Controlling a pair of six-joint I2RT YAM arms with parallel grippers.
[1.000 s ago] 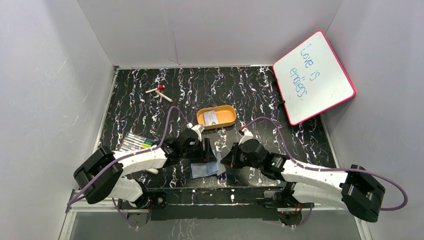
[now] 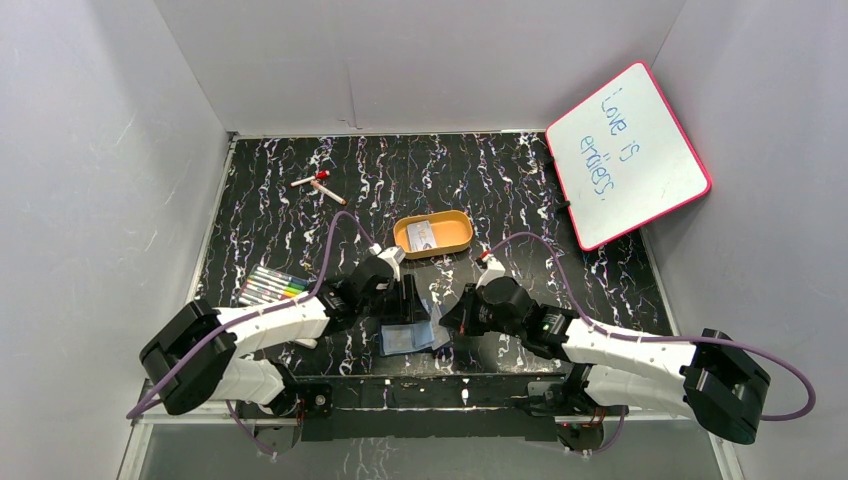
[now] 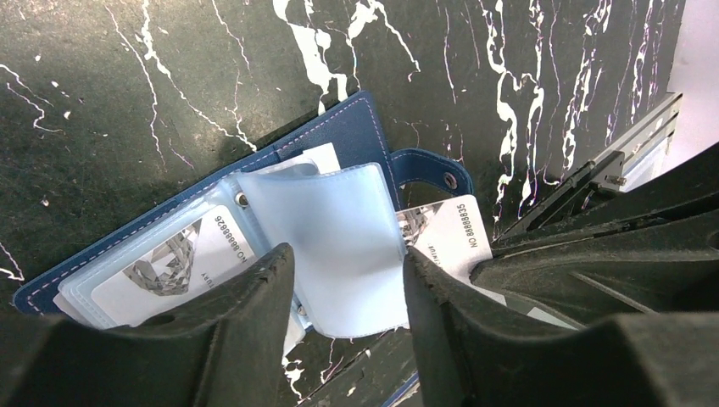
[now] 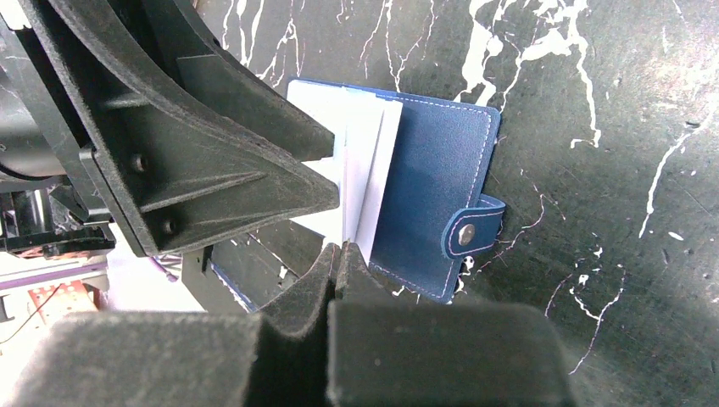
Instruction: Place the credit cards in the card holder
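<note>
The blue card holder (image 3: 356,127) lies unfolded at the table's front, a card showing in its left clear sleeve (image 3: 169,263). A clear flap (image 3: 348,220) stands raised between the parted fingers of my left gripper, which is part open. At the flap's right edge is a white card (image 3: 454,233) with a printed diamond. My right gripper is shut at this card's edge, the thin card between its tips. The card's left end is hidden at the flap; whether it is inside cannot be told.
Behind the arms stands an orange tray (image 2: 458,236) with a white card (image 2: 421,236) in it. Several markers (image 2: 270,285) lie at the left, with a few more (image 2: 325,188) at the back left. A whiteboard (image 2: 630,155) leans at the back right.
My left gripper has shifted very slightly to the left at the holder. The right arm and the holder look unmoved.
</note>
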